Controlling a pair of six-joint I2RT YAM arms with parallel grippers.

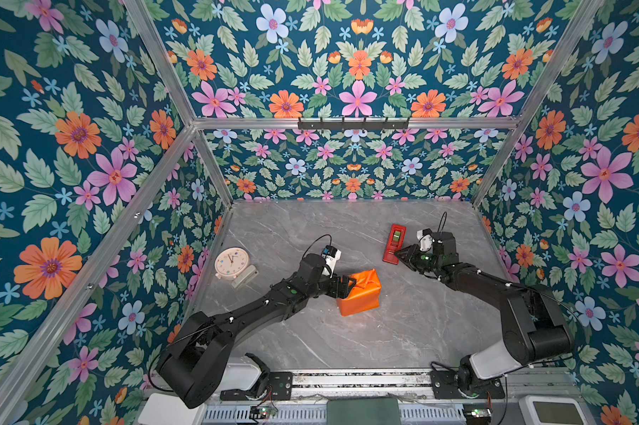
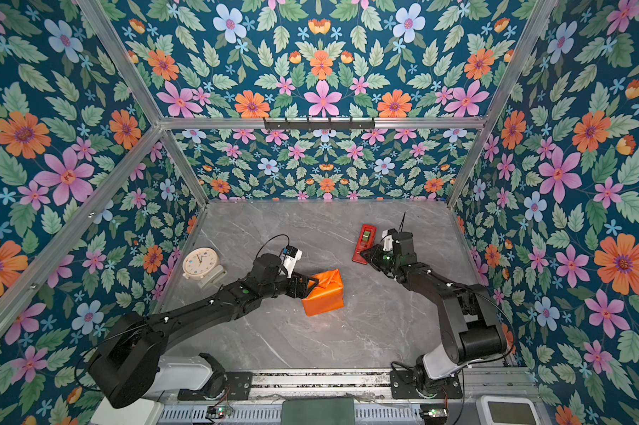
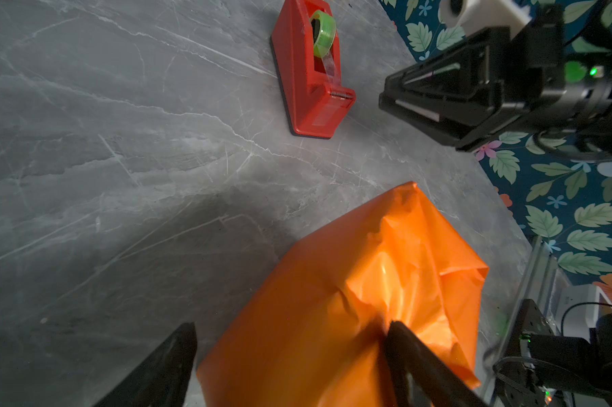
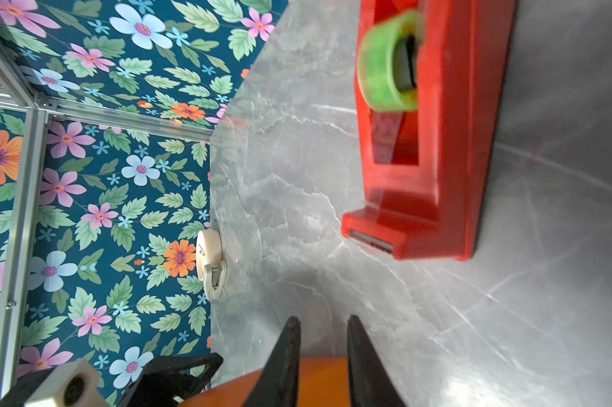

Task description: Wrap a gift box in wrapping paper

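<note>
The box wrapped in shiny orange paper [image 1: 360, 299] sits mid-table, with creased folds gathered on its top [image 3: 387, 271]. My left gripper is open at the box, one finger over the folded paper and the other off its far side; whether they touch it is unclear. A red tape dispenser [image 4: 448, 135] with a green tape roll [image 4: 387, 64] stands behind and to the right of the box. My right gripper is part open beside the dispenser's front end, a narrow gap between its fingers and nothing held. Orange paper shows beyond that gap.
A round clock [image 1: 232, 262] stands at the table's left side. Bare grey marble tabletop [image 1: 298, 226] lies behind the box and in front of it. Floral walls close in the back and sides.
</note>
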